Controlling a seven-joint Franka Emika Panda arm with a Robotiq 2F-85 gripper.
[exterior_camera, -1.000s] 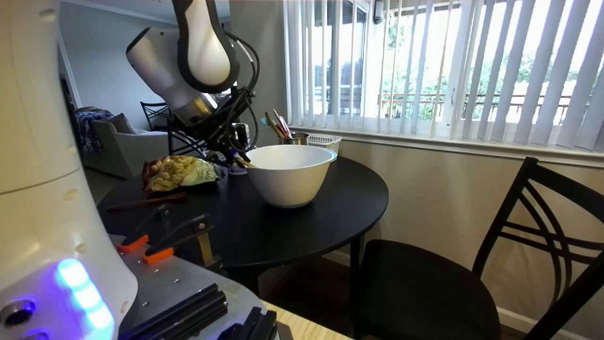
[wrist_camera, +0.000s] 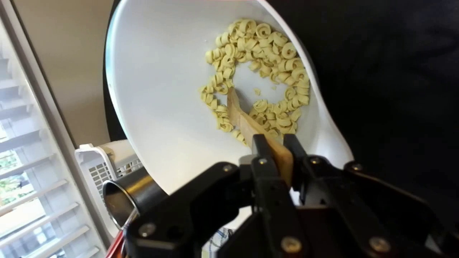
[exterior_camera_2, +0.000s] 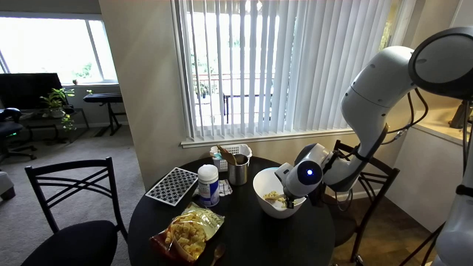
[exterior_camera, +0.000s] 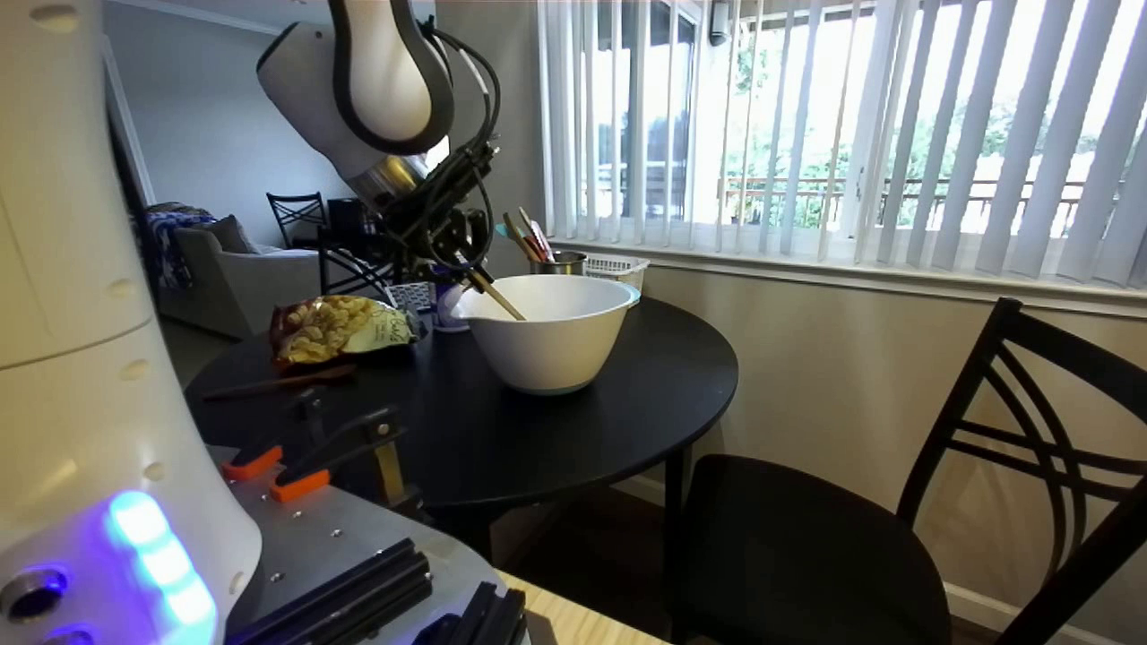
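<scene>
My gripper is shut on the handle of a wooden spoon (wrist_camera: 246,123), which slants down into the white bowl (wrist_camera: 172,99). The spoon's far end reaches the curly pasta (wrist_camera: 266,51) spread in a broken ring over the bowl's bottom. A bare patch of white shows in the middle of the ring. In exterior view 1 the wooden handle (exterior_camera: 496,296) runs from the gripper over the bowl's rim, and the pasta is hidden by the wall. Exterior view 2 shows the gripper (exterior_camera_2: 290,201) low over the bowl's near side.
An open pasta bag (exterior_camera_2: 188,235) and a brown wooden spoon (exterior_camera_2: 218,253) lie left of the bowl. Behind stand a wipes canister (exterior_camera_2: 208,186), a metal utensil pot (exterior_camera_2: 238,170) and a white basket (exterior_camera_2: 244,148). The black table (exterior_camera_2: 248,239) is clear in front of the bowl.
In exterior view 1 the gripper has risen and moved slightly right. More of the spoon's handle shows, and it slants more steeply over the rim. The bowl stands where it was.
</scene>
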